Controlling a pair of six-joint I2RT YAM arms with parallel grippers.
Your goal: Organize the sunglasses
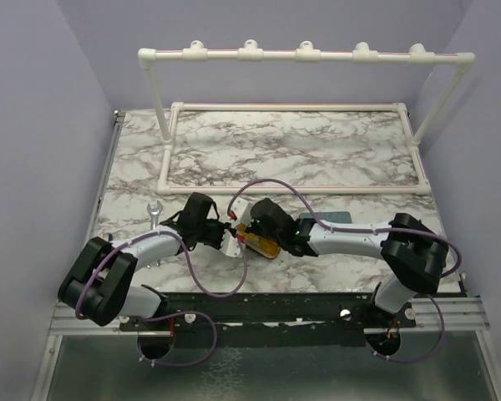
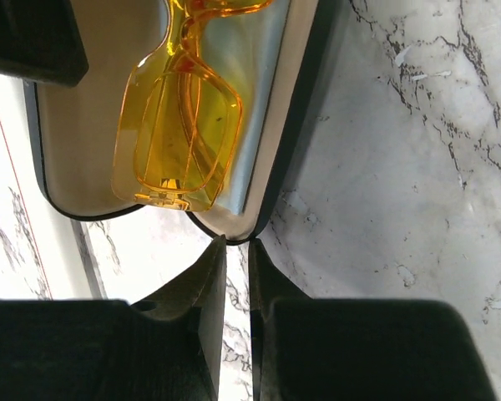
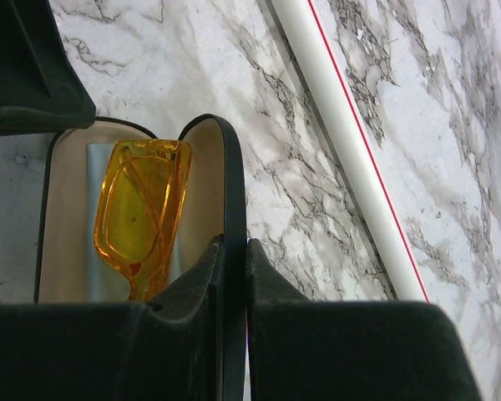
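An open case (image 1: 267,251) with a beige lining lies mid-table, holding yellow sunglasses (image 2: 175,134) on a pale blue cloth (image 2: 259,100). My right gripper is shut on the upright lid of the case, as the right wrist view shows. My left gripper is at the rounded end of the case, its fingertips slightly apart at the rim; whether anything is between them is unclear. In the top view both grippers are partly hidden by the arms.
A white pipe frame (image 1: 292,190) bounds the back of the work area. A wrench lies at the left, and a dark grey pad (image 1: 334,217) lies behind the right arm.
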